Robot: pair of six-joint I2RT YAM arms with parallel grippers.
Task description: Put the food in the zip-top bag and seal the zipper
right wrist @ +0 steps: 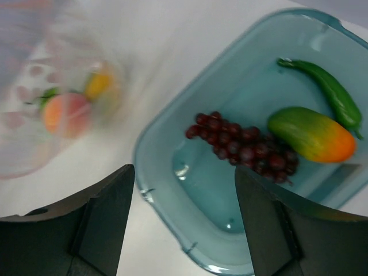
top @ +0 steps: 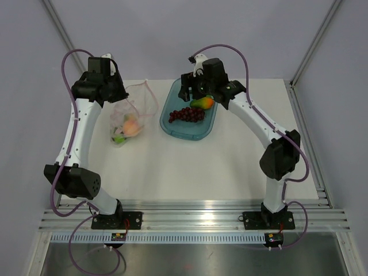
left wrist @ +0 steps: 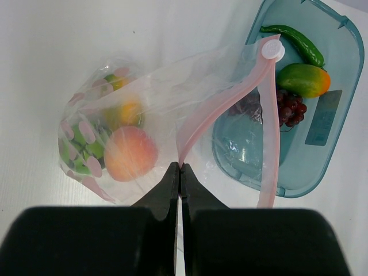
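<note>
The clear zip top bag (left wrist: pixel 167 98) has a pink zipper edge with a white slider, and its mouth gapes. My left gripper is shut on one side of that edge. Inside the bag lie a peach-coloured fruit (left wrist: pixel 131 153) and several green and yellow pieces. A blue tray (top: pixel 188 135) stands to the right of the bag, holding dark red grapes (right wrist: pixel 244 144), a green-orange papaya (right wrist: pixel 310 133) and a green chili pepper (right wrist: pixel 325 89). Above the tray hangs my right gripper, its fingers apart and nothing between them.
The white table (top: pixel 190 172) is bare in front of the tray and to its right. Metal rails run along the table's front and sides. The bag's upper part overlaps the tray in the left wrist view.
</note>
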